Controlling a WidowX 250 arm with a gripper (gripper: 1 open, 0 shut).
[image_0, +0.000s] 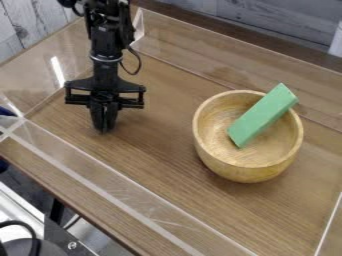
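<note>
My black gripper (104, 106) hangs low over the wooden table at the left of the camera view, its two fingers pointing down. Whether anything is between the fingertips is too small and dark to tell. To the right, a tan round bowl (211, 135) holds a green rectangular block (263, 114), which leans diagonally against the bowl's rim.
The middle and front of the wooden table (160, 200) are clear. A dark cable lies at the bottom left corner. Pale surfaces border the table at the left and top.
</note>
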